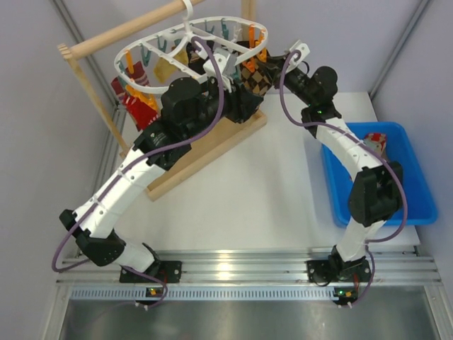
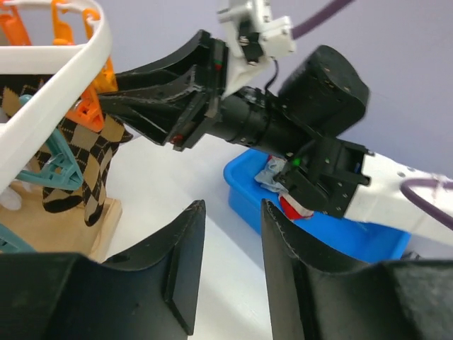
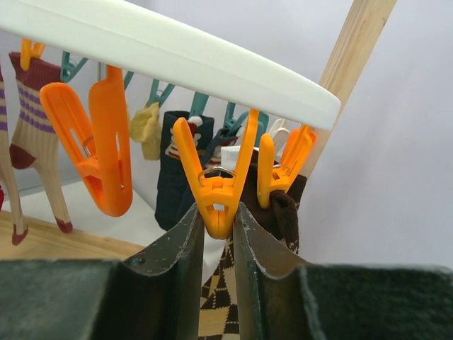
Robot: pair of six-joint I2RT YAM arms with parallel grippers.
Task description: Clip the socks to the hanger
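Note:
The white round hanger [image 1: 191,35] holds socks on orange and teal clips. A brown checkered sock [image 2: 92,163] hangs at its right side. My right gripper is at an orange clip [image 3: 216,188] there, its fingers around the clip's lower end; whether they are closed on it is unclear. My left gripper [image 1: 244,103] is beside the hanger in front of the right one. In the left wrist view its fingers [image 2: 177,276] stand part open with nothing between them, facing the checkered sock and my right gripper.
A blue bin [image 1: 417,191] with a few socks stands at the right. The wooden stand's base [image 1: 212,156] lies under the hanger. The white table is clear in the middle front.

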